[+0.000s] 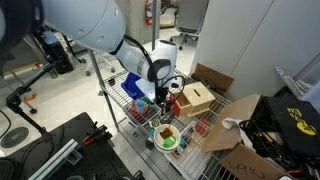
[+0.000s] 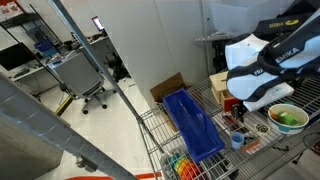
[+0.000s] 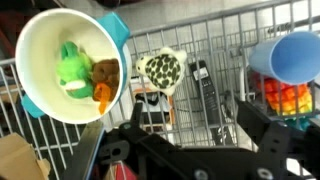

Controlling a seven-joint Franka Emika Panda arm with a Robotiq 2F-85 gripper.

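Observation:
My gripper is open over the wire rack, with nothing held between its fingers. In the wrist view, a dark remote-like item (image 3: 208, 92) lies on the wires just ahead of the gap. Beside it is a pale, dark-speckled piece (image 3: 163, 68). A white bowl (image 3: 32, 48) to the left holds a green plush (image 3: 73, 68) and a brown toy (image 3: 106, 72). To the right is a blue cup (image 3: 294, 57), with colourful blocks (image 3: 285, 95) near it. In exterior view 1 the bowl (image 1: 176, 146) sits in front of the arm.
A blue bin (image 2: 196, 126) lies across the rack, near a multicoloured toy (image 2: 185, 168). An open cardboard box (image 1: 196, 98) stands behind the gripper. Black and brown boxes (image 1: 240, 155) crowd the right side. The wire rack (image 1: 205, 125) has small bare patches.

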